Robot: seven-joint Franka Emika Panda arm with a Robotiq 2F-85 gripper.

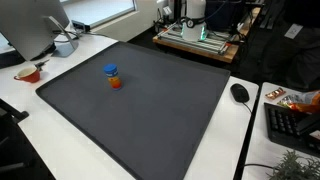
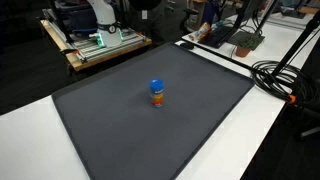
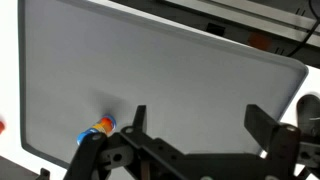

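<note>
A small container with a blue top and an orange-red lower part (image 1: 112, 78) stands upright on a large dark grey mat (image 1: 150, 110). In exterior view 2 the same container (image 2: 157, 93) is near the middle of the mat. Seen from above in the wrist view, the container (image 3: 97, 131) lies at the lower left, outside the left finger. My gripper is open over the mat, with its two black fingers wide apart and only bare mat visible between them. I cannot make out the gripper clearly in either exterior view.
Left of the mat is a red cup (image 1: 29, 74). A black mouse (image 1: 240, 93) rests on the white table to the right, near a keyboard (image 1: 290, 127). Coiled black cables (image 2: 281, 77) lie beyond the mat. Most of the mat is clear.
</note>
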